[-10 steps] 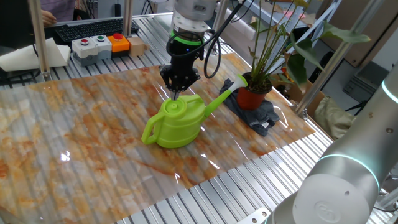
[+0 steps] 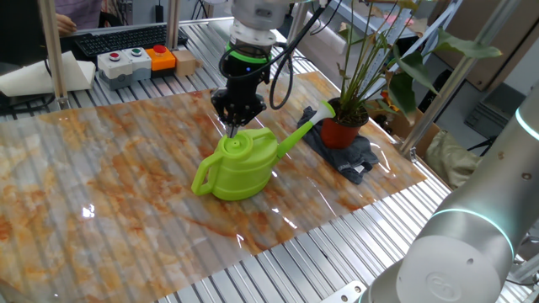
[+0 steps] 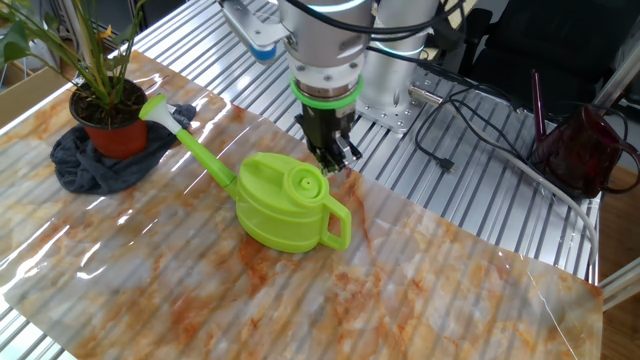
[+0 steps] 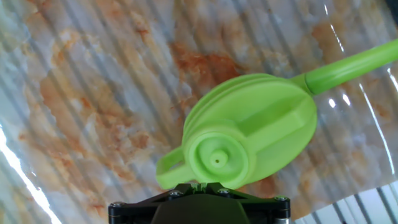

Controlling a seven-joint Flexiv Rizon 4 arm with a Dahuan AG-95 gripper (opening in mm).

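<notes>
A light green watering can [image 2: 244,172] stands upright on the marbled sheet, its spout angled toward the potted plant. In exterior view 2 the can's handle [image 3: 340,222] points away from the plant, below my gripper [image 3: 335,168]. The wrist view shows the can's round cap [image 4: 217,160] just ahead of my gripper. From exterior view 1, the gripper [image 2: 232,132] hangs pointing down behind the cap, its narrow fingertips together; nothing shows between them. Whether the tips touch the can is hard to tell.
A plant in a brown pot [image 2: 339,131] sits on a dark cloth [image 3: 85,163] beside the spout. Button boxes [image 2: 135,66] stand at the back left. A dark red watering can [image 3: 580,150] lies beyond the sheet. Much of the marbled sheet [image 2: 93,194] is bare.
Over the last second my gripper has shifted slightly to the left in exterior view 1. The green watering can and the plant have stayed where they were.
</notes>
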